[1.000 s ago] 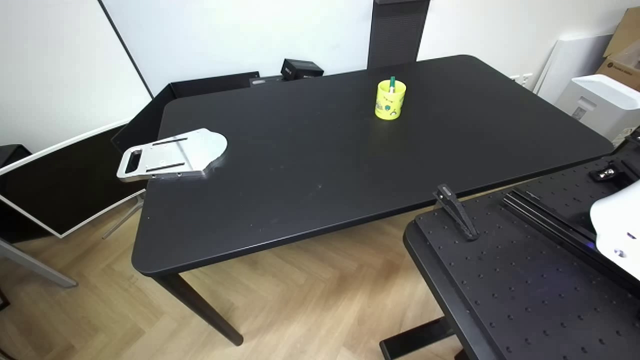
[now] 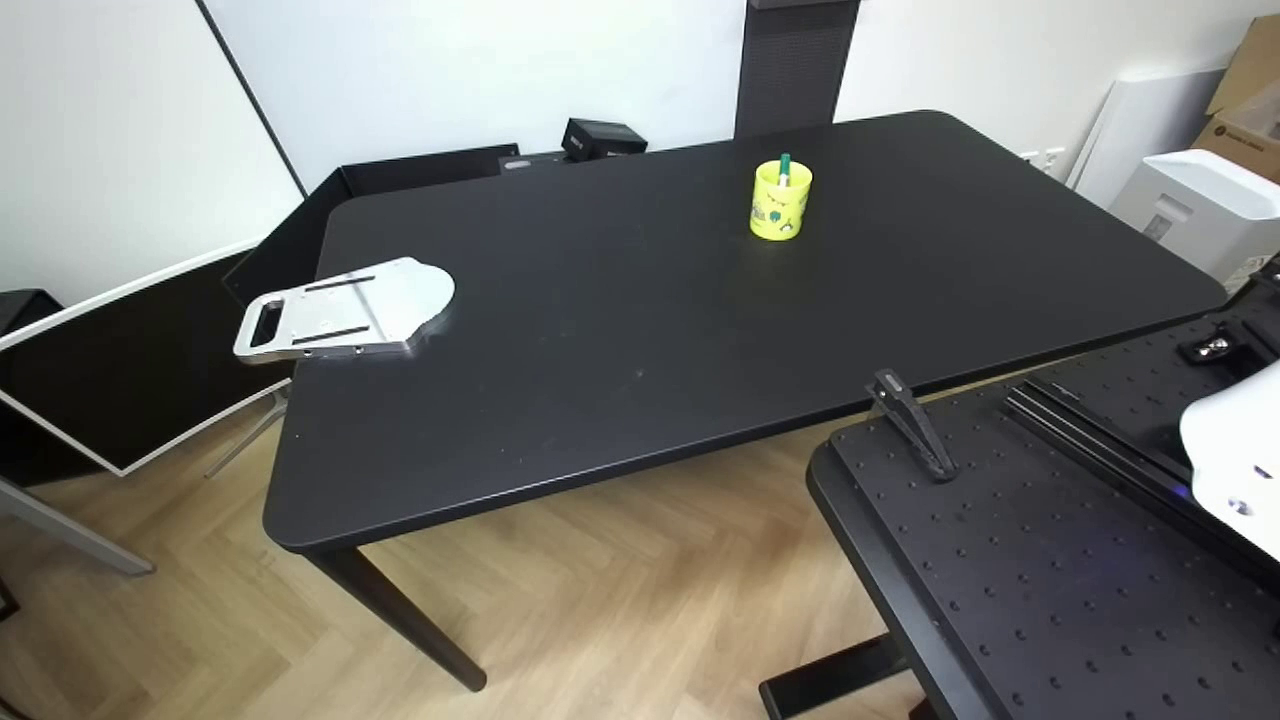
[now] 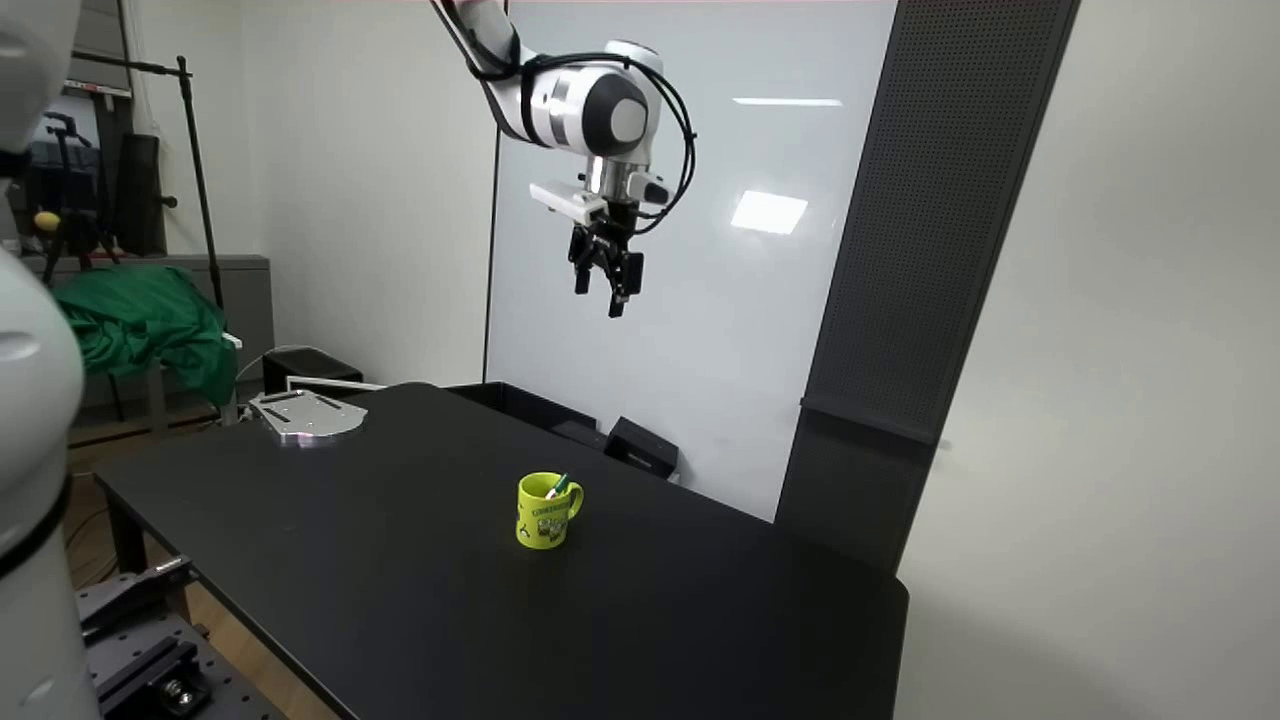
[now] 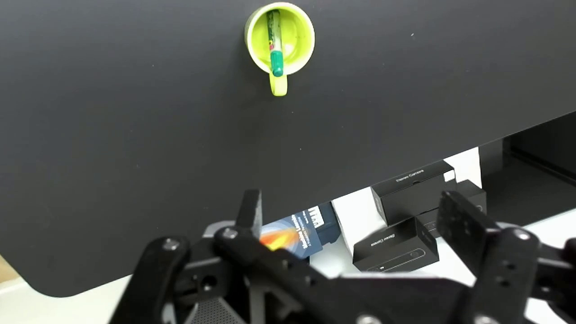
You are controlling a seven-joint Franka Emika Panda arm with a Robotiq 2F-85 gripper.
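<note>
A yellow-green mug (image 2: pixel 776 206) with printed figures stands upright on the black table. Inside it leans a marker (image 4: pixel 275 43), its green cap resting near the rim on the handle side. High above the table, well clear of the mug, hangs my gripper (image 3: pixel 608 300), pointing down. In the wrist view my gripper has its fingers wide apart, with nothing held; the mug (image 4: pixel 305 33) appears at the top of that view, beyond the fingertips. Exterior view 1 does not show the gripper.
A silver metal plate (image 2: pixel 348 314) lies at the table's left end, overhanging the edge. Several black boxes (image 4: pixel 399 248) sit beyond the back edge of the table, below the fingers in the wrist view. Around the mug the tabletop (image 2: pixel 576 324) is bare.
</note>
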